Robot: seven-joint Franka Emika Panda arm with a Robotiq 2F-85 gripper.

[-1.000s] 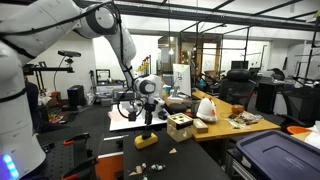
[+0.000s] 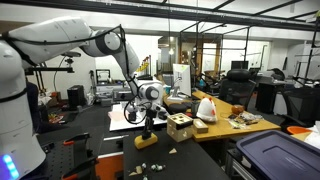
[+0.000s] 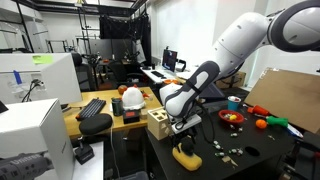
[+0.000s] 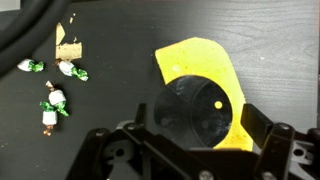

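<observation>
A flat yellow piece (image 4: 190, 58), perhaps a sponge or cloth, lies on the dark table. On top of it, in the wrist view, is a round black object (image 4: 190, 108) that hides much of its middle. My gripper is open above the black object, one finger to either side and nothing held. From the side, the yellow piece (image 2: 146, 142) sits below the gripper (image 2: 147, 114). The second exterior view also has the yellow piece (image 3: 187, 160) under the open gripper (image 3: 185, 132).
Several wrapped candies (image 4: 56, 97) and small tan scraps (image 4: 68, 48) lie left of the yellow piece in the wrist view. A wooden box (image 2: 179, 126) stands nearby. On the other side are a red bowl (image 3: 231, 117) and an orange ball (image 3: 261, 124).
My gripper has come down slightly toward the black object and the yellow piece. Those objects appear not to have moved.
</observation>
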